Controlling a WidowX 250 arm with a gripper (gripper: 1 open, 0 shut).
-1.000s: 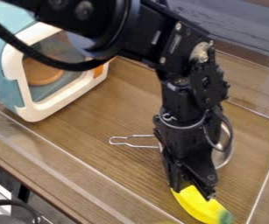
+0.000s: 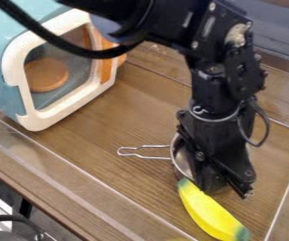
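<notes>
My gripper [image 2: 216,174] points down over a small metal pot or strainer [image 2: 182,165] with a wire handle [image 2: 144,152], which it partly hides. A yellow toy banana [image 2: 207,212] with a green tip lies just in front of it, near the lower right. The gripper looks shut; whether anything is between its fingers is hidden.
A light blue and white toy appliance [image 2: 58,80] with an orange side stands at the back left. The wooden table [image 2: 109,122] is clear in the middle. A dark cable crosses the lower left corner.
The arm has moved up and back, away from the banana, and more of the banana now shows. The banana looks to be in about the same place.
</notes>
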